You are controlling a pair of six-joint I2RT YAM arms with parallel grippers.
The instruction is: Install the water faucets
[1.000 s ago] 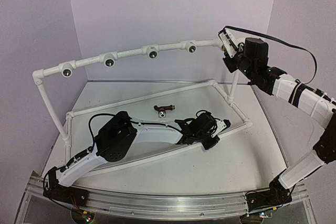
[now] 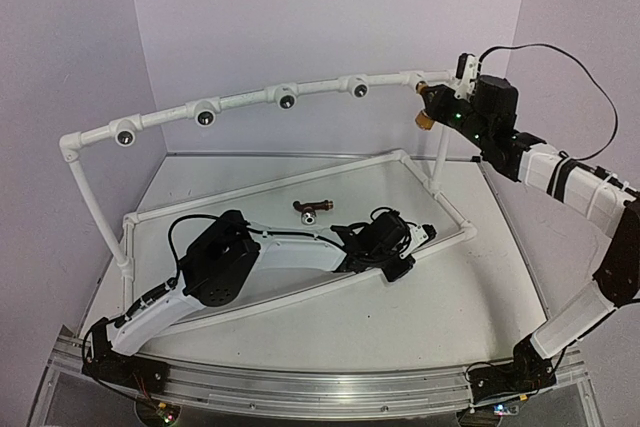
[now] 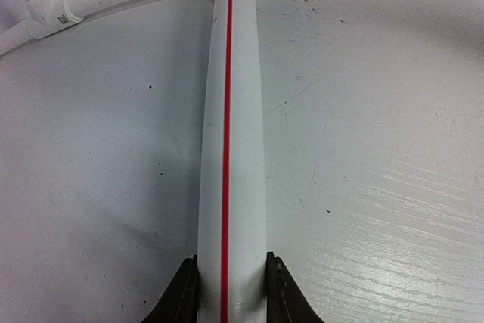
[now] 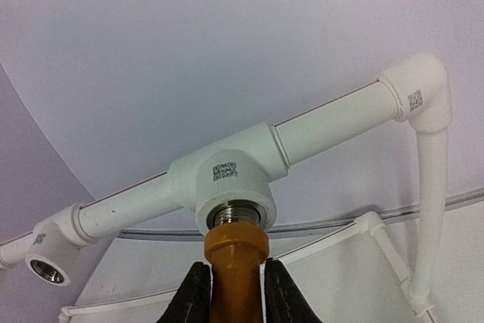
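In the right wrist view, the orange-brown faucet [image 4: 236,270] stands with its threaded end at the mouth of the white tee fitting [image 4: 234,179]; some silver thread shows outside. My right gripper is shut on the faucet body, one finger against each side. From above, part of the faucet [image 2: 424,120] hangs below the top rail, and my right gripper [image 2: 430,102] sits beside the rightmost fitting. My left gripper is shut on the white lower pipe [image 3: 246,149] with its red stripe. Another brown faucet [image 2: 313,206] lies on the board inside the base frame.
Several tee fittings with empty dark sockets, such as the leftmost socket [image 2: 125,137], line the top rail [image 2: 240,102]. The left arm [image 2: 295,252] lies low across the base frame. Bare board [image 2: 440,297] shows at the front right.
My right gripper's wrist has rolled, its upper part swinging to the right. Part of the faucet now shows below the fingers. The left arm and the loose faucet stay put.
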